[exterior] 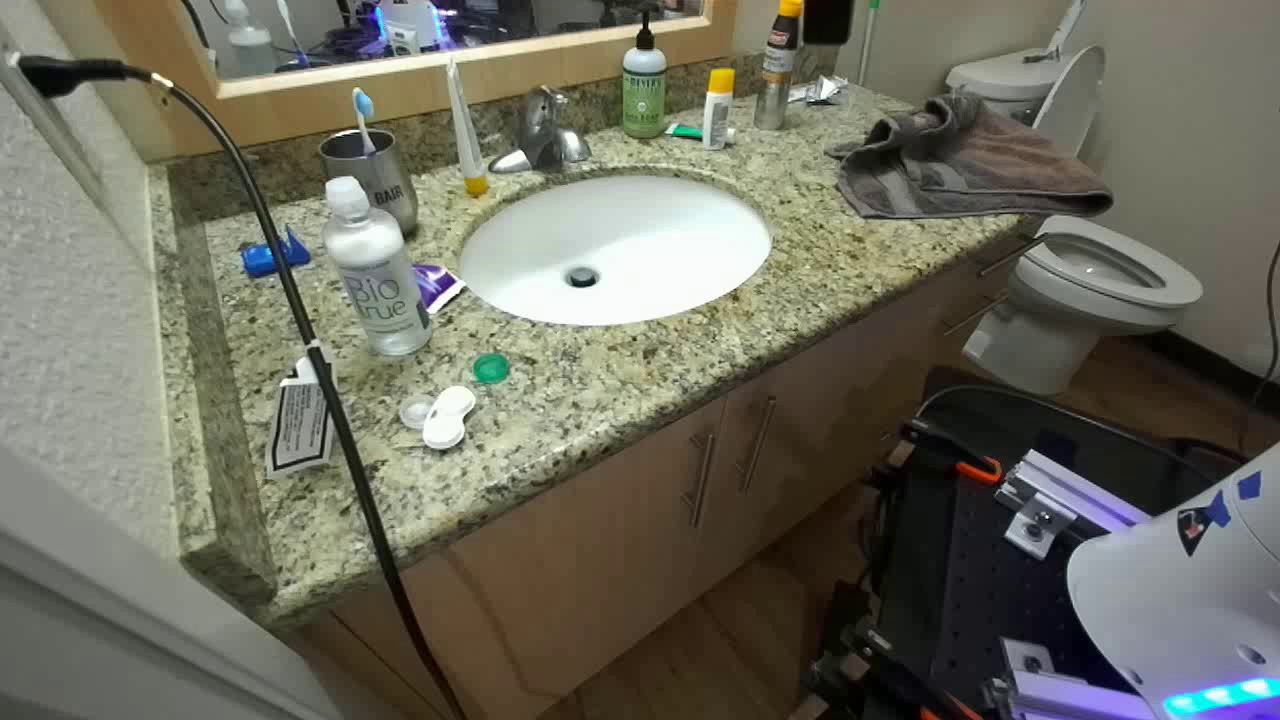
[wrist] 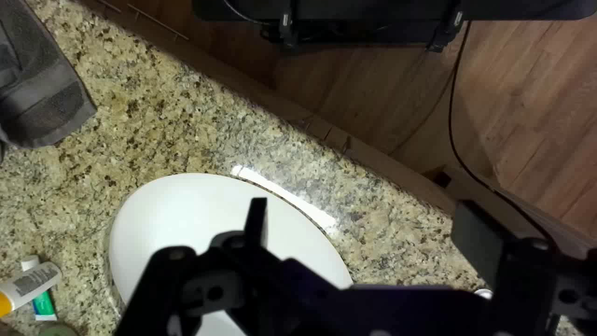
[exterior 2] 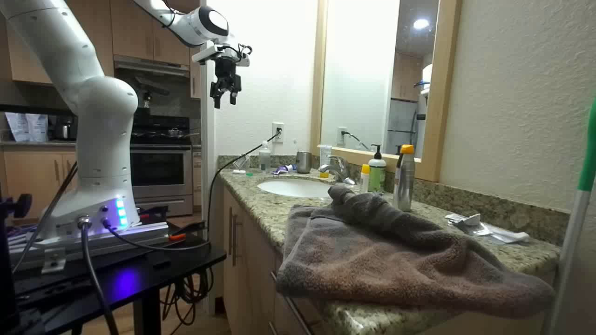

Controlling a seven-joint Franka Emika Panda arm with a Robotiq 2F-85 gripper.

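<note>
My gripper stands open in the wrist view, its two black fingers wide apart and nothing between them. Through the gap show the granite counter and the white sink (wrist: pixel 168 218). In the second exterior view, the gripper (exterior 2: pixel 225 105) hangs pointing down, high above the counter in front of the bare wall. The first exterior view shows the robot's base (exterior: pixel 1182 576) and, at the top edge, a black fingertip of the gripper. On the counter's left end are a clear bottle (exterior: pixel 381 282), a white contact lens case (exterior: pixel 445 420) and a green cap (exterior: pixel 491 368). A grey-brown towel (exterior: pixel 960 162) lies crumpled at the other end.
A black power cord (exterior: pixel 288 288) crosses the counter's left end from the wall outlet. Around the sink stand a metal cup (exterior: pixel 390 180), an upright tube (exterior: pixel 465 132), the faucet (exterior: pixel 546 132) and a soap bottle (exterior: pixel 644 90). Bare granite lies along the front edge.
</note>
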